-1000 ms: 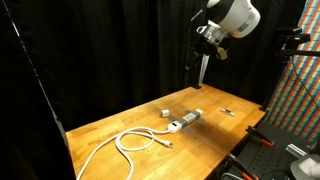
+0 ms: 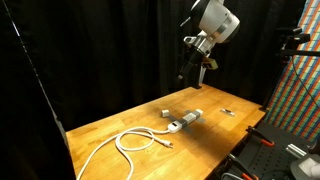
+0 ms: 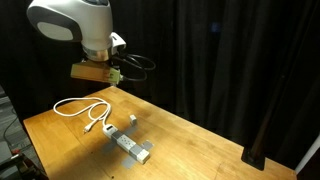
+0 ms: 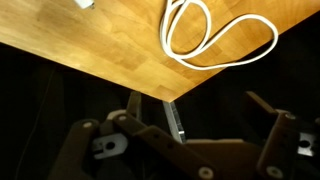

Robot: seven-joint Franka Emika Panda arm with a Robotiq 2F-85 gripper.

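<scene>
A white power strip (image 2: 185,121) with grey parts lies on the wooden table, its white cord (image 2: 125,147) looped beside it. A small white block (image 2: 165,113) sits close to the strip and apart from it. In exterior view 2 the strip (image 3: 128,145), the block (image 3: 133,119) and the cord (image 3: 85,102) all show. My gripper is open and empty, its dark fingers spread wide in the wrist view. It hangs well above the table, touching nothing. The cord (image 4: 203,48) crosses the top of the wrist view.
A small flat item (image 2: 228,112) lies near the table's right side. Black curtains (image 3: 220,70) stand behind the table. A broad stretch of bare wood (image 3: 205,150) lies to the strip's right in exterior view 2.
The arm has shifted a little to the left and slightly lower in exterior view 1. Power strip, cord and block have stayed where they were.
</scene>
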